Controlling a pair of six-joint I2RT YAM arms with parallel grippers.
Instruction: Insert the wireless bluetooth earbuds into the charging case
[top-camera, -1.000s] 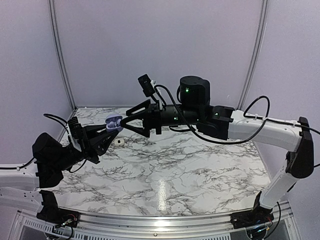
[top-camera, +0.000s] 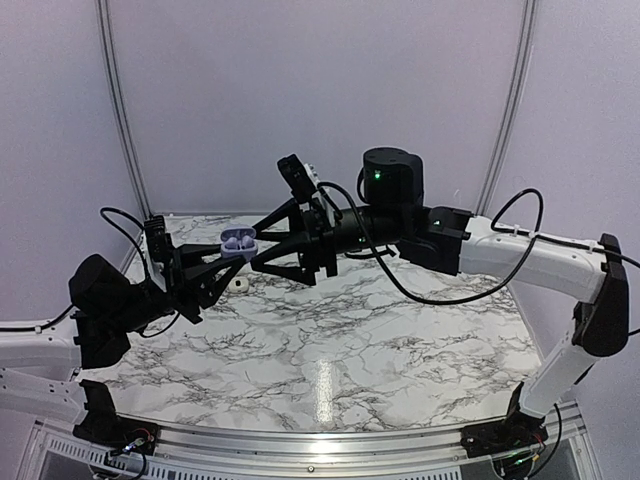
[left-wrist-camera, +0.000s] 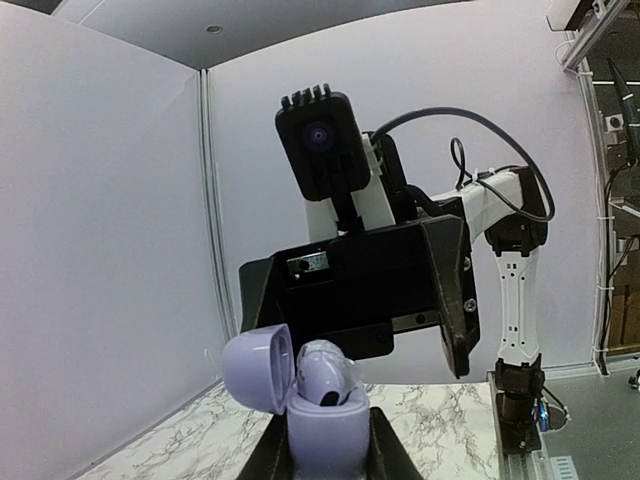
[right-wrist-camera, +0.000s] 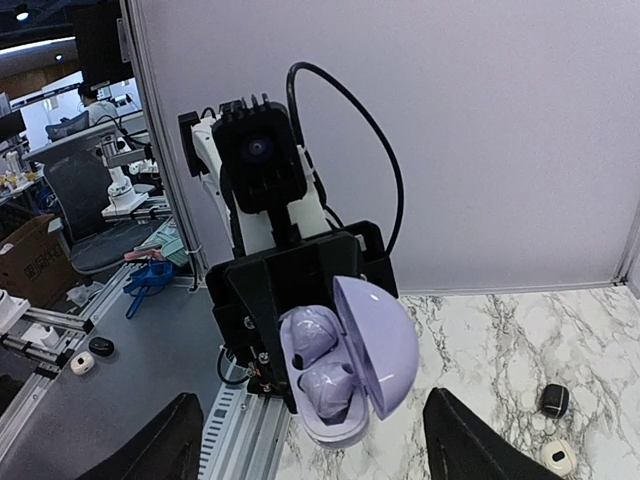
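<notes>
The lavender charging case (right-wrist-camera: 338, 432) has its lid (right-wrist-camera: 382, 340) standing open. In the right wrist view one earbud (right-wrist-camera: 312, 333) sits in the upper hollow and another earbud (right-wrist-camera: 328, 388) in the lower one; whether both are fully down I cannot tell. My left gripper (top-camera: 232, 262) is shut on the case, holding it above the table; its dark fingers (left-wrist-camera: 390, 450) show on either side of the case in the left wrist view. My right gripper (top-camera: 258, 246) is open close to the case's right side, with its fingers (right-wrist-camera: 160, 440) spread wide and holding nothing.
On the marble table (top-camera: 400, 370) lie a small dark block (right-wrist-camera: 554, 400) and a round whitish piece (right-wrist-camera: 558, 457), below the held case. The front and right of the tabletop are clear. Pale walls (top-camera: 310, 110) enclose the back and sides.
The right gripper's fingers have spread apart, leaving the earbud near their tips in the case. The left gripper and case have shifted slightly right and turned.
</notes>
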